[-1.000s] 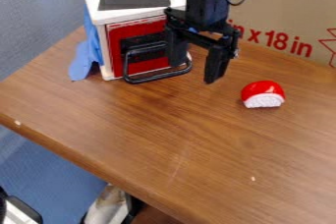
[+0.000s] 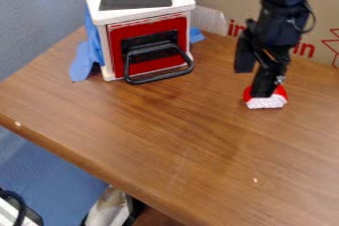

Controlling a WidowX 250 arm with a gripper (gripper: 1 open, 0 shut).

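Observation:
My black gripper [image 2: 255,71] is lowered at the right of the table, its lower end directly over a small red-and-white rounded object [image 2: 265,100], partly covering it. Whether the fingers touch it or how they stand around it is unclear. A toy oven [image 2: 135,28] with a red front, white body and black handle stands at the back, left of the gripper.
A blue cloth [image 2: 82,60] lies beside the oven's left side. A cardboard wall stands behind. The wooden table [image 2: 133,151] is clear in front and at left, with its edge dropping off at the left.
My gripper has moved right and down, away from the oven's front to the red-and-white object.

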